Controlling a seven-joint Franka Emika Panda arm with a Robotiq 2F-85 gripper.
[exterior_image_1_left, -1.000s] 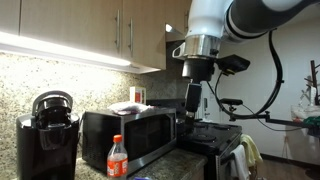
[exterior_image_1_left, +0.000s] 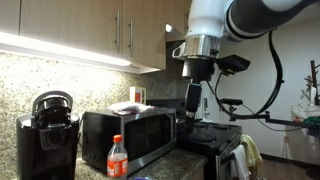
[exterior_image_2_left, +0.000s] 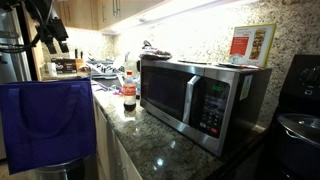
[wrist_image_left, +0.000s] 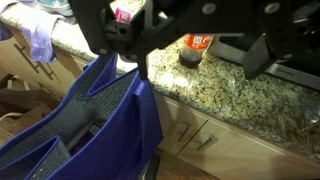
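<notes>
My gripper stands open in the wrist view, its two dark fingers well apart. Between and beyond them, the bottle (wrist_image_left: 192, 50) with its red-orange label is on the counter, not gripped. Exterior view 2 has the gripper (exterior_image_2_left: 50, 46) high at the left, above a blue bag (exterior_image_2_left: 48, 125); the bottle (exterior_image_2_left: 129, 92) stands upright beside the microwave. From above, the bag (wrist_image_left: 145, 115) gapes open at the lower left, with a grey lining and something dark inside that I cannot make out. In exterior view 1 the orange-capped bottle (exterior_image_1_left: 117, 157) shows, while the fingertips are hard to make out.
The microwave (exterior_image_2_left: 200, 100) takes up much of the granite counter (exterior_image_2_left: 155, 145). A black coffee maker (exterior_image_1_left: 48, 135) is left of the microwave in exterior view 1. The stove (exterior_image_1_left: 210, 138) stands to its right. Bare counter (wrist_image_left: 245, 105) lies in front of the bottle.
</notes>
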